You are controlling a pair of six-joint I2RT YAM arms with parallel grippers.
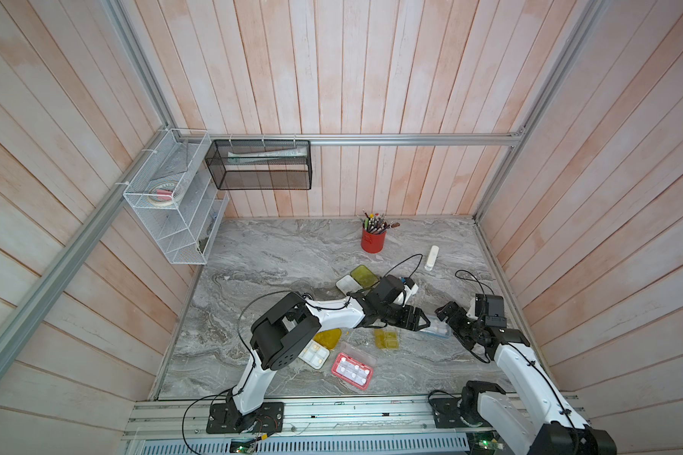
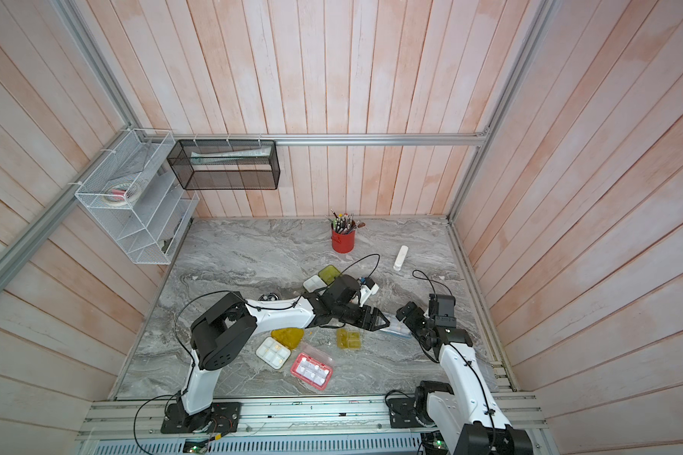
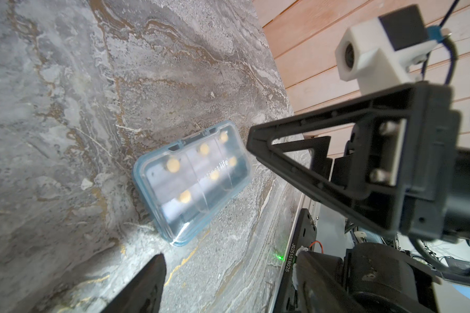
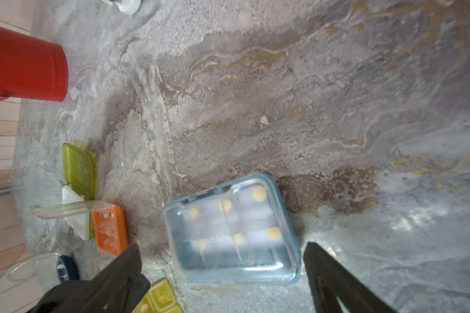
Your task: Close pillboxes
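The pale blue pillbox point(image 4: 232, 232) lies flat on the marble table, its clear lid down over white inner cups with round tablets. In the right wrist view my right gripper stands open, one finger toward each side of this box. My left gripper point(image 1: 421, 319) hovers just left of the box, part open with empty fingers. Lids stand open on the pink pillbox point(image 1: 353, 370), the white-and-yellow one point(image 1: 313, 354) and the green one point(image 1: 364, 275). An orange pillbox point(image 4: 109, 229) has its clear lid raised. A yellow pillbox point(image 1: 387, 339) is partly seen; its lid state is unclear.
At the back are a red pen cup point(image 1: 372, 241) and a white stick-like object point(image 1: 431, 258). The two grippers are close together over the right side. My left arm point(image 1: 340, 316) passes above the middle boxes. The table's back left is clear.
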